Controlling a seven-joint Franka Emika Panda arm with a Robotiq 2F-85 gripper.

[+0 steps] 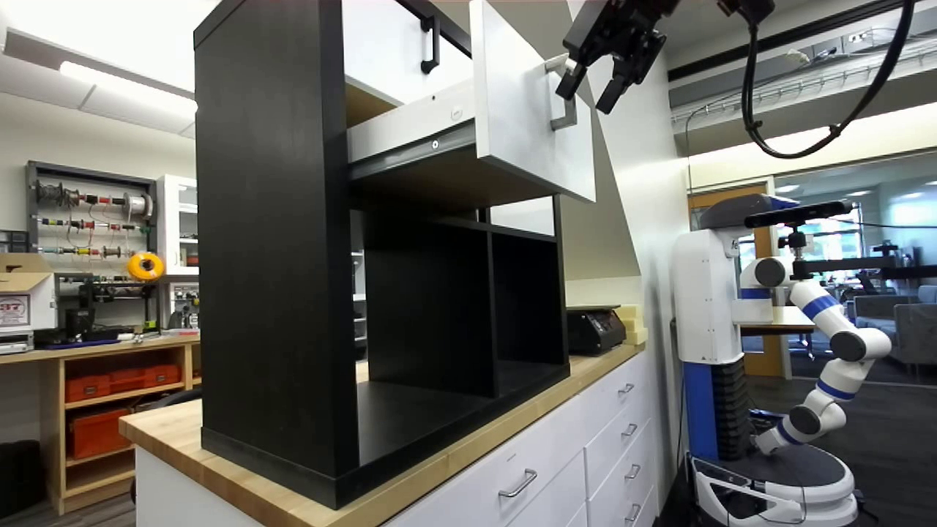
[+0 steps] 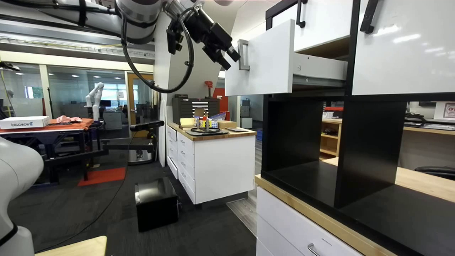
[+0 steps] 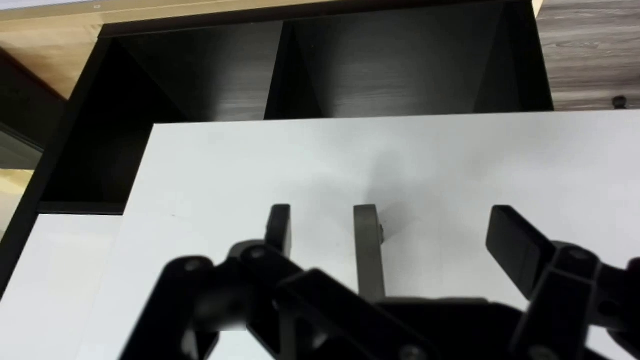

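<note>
A white drawer stands pulled out from the upper part of a black cabinet. On its front is a grey bar handle, standing upright in both exterior views. My gripper is open, close in front of that handle, its fingertips pointing down and toward the drawer. From the wrist, the handle shows in the gap of my gripper, nearer the left finger, with white drawer front behind it. Neither finger appears to touch it. The lower part of the handle is hidden behind the gripper body.
Closed white fronts with black handles adjoin the open drawer. Empty black compartments lie beneath it, on a wooden worktop. A black cable loops below the arm. Open space lies in front of the cabinet.
</note>
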